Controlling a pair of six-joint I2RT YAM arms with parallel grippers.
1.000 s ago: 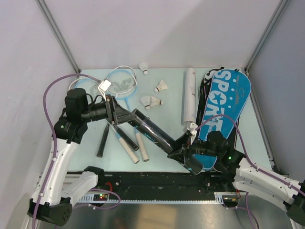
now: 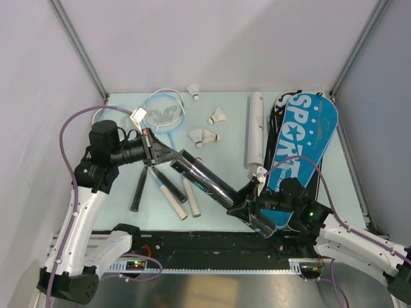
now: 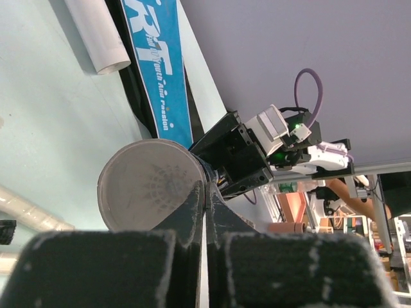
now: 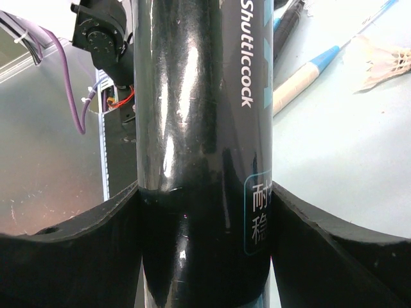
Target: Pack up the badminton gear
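A black shuttlecock tube (image 2: 209,178) slants above the table's front edge, with my right gripper (image 2: 243,206) shut around its lower part. In the right wrist view both fingers (image 4: 324,240) press the tube (image 4: 205,135) from either side. The tube's pale round end cap (image 3: 151,186) faces the left wrist camera and is on. My left gripper is shut, its tips at the cap's right edge; whether the rim is pinched between them does not show. The blue racket bag (image 2: 297,128) lies at the right, rackets (image 2: 166,110) at the left, and several loose shuttlecocks (image 2: 217,116) between.
A white rolled tube (image 2: 255,128) lies beside the bag. Racket handles (image 2: 172,202) point toward the front edge beneath the left arm. Table surface (image 2: 228,144) is otherwise bare in the middle.
The tube has shifted very slightly toward the front in the top view. My left gripper has shifted a little at its upper end. The right grip is unchanged.
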